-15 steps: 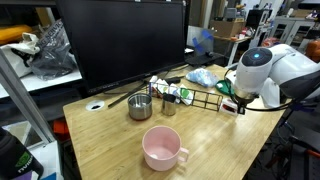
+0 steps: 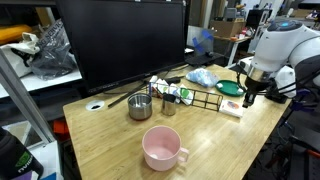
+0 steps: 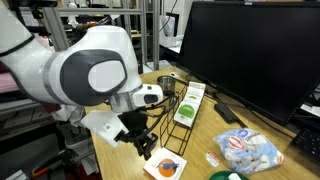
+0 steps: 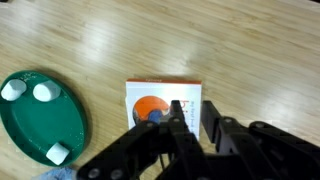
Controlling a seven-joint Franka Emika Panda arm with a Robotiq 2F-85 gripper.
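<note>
A flat white box (image 2: 232, 109) with an orange round picture lies on the table toward the right. In exterior view 2 only part of the orange-marked face of this box (image 3: 166, 166) shows. Close beside it is my gripper (image 3: 147, 152), low over the table. From the wrist, the dark fingertips of the gripper overlap the box (image 4: 150, 97). The fingers look shut. Whether anything is pinched between them is hidden by the dark fingers and cannot be told.
A green plate (image 4: 45, 118) with several white pieces is beside the box. A black wire rack (image 2: 203, 98) holds a green-and-white carton (image 3: 189, 103). A pink mug (image 2: 162, 148), a metal pot (image 2: 140, 106) and a plastic bag (image 3: 248, 150) stand around. The front table is clear except for the pink mug.
In exterior view 1, the arm has shifted right from over the box, uncovering more of it. The box stays in about the same place.
</note>
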